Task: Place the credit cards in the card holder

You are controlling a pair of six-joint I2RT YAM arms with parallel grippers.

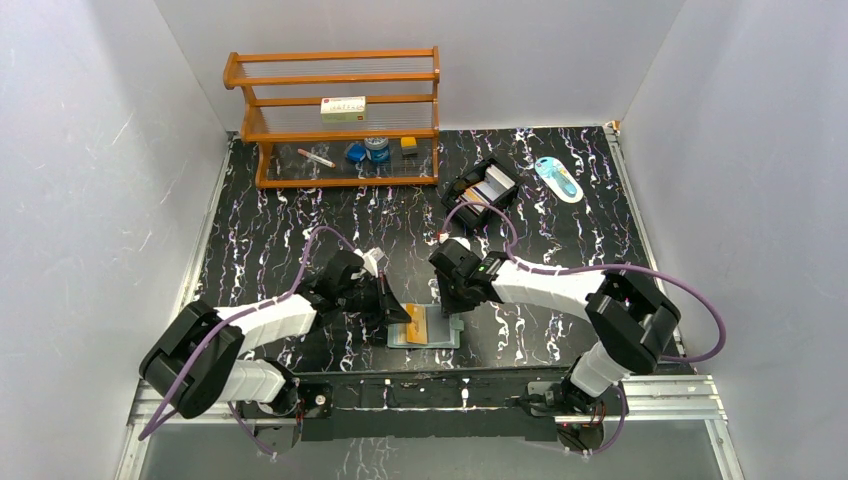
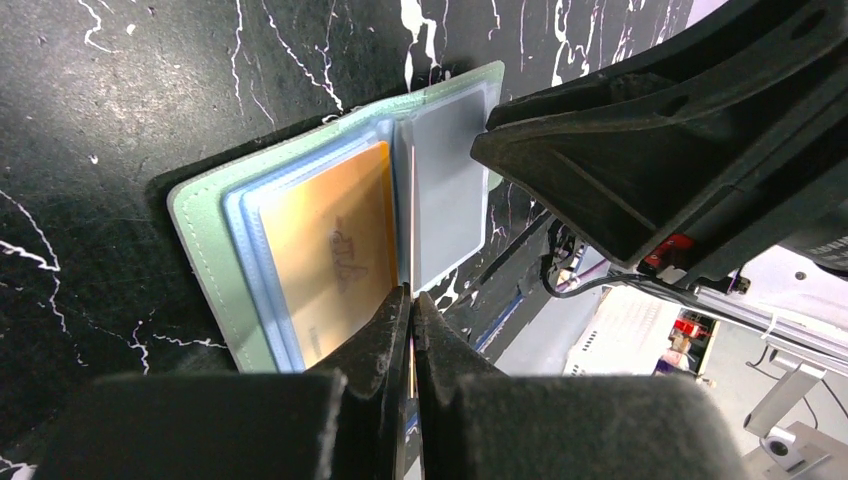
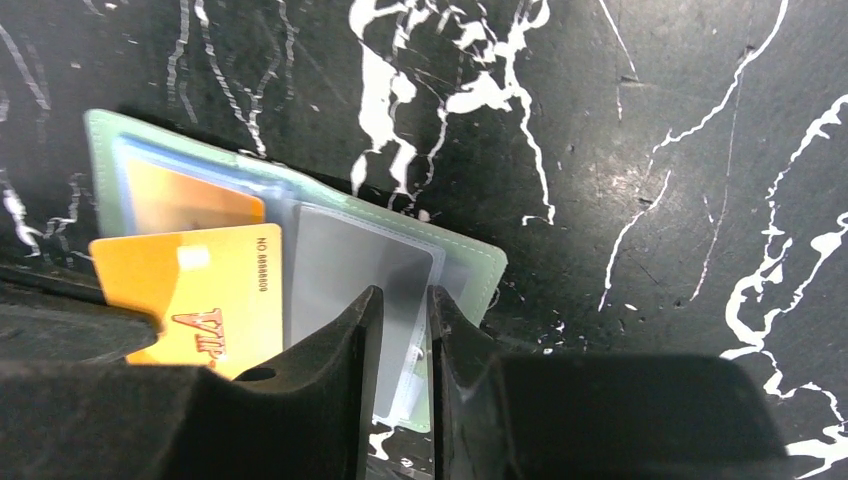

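The pale green card holder (image 1: 397,338) lies open near the front edge of the table. One orange card (image 2: 335,245) rests in a clear sleeve on its left side. My left gripper is shut on another orange card (image 3: 200,290), which stands edge-on in its own wrist view, above the holder. Over the right-hand clear leaf (image 3: 350,270) hangs my right gripper, slightly open. The leaf's outer edge runs between or beneath its fingertips; I cannot tell whether they touch it.
A black box (image 1: 480,190) with cards inside stands at the back, right of the wooden rack (image 1: 345,135). Farther right lies a blue packaged item (image 1: 559,180). The table is clear to the right of the holder. The two grippers are close together.
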